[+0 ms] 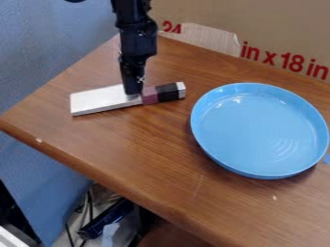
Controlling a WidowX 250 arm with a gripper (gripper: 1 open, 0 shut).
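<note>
My black gripper (133,82) points straight down from the top of the camera view, its fingertips at the middle of a long flat object lying diagonally on the wooden table (129,159). That object has a white section (96,100) on the left and a dark maroon and black end (165,94) on the right. Whether the fingers are open or closed on it is hard to make out at this size.
A blue plate (258,130) takes up the table's right side, close to the dark end of the object. A cardboard box with red print (277,53) stands behind. The front left of the table is clear, up to its edge above some clutter.
</note>
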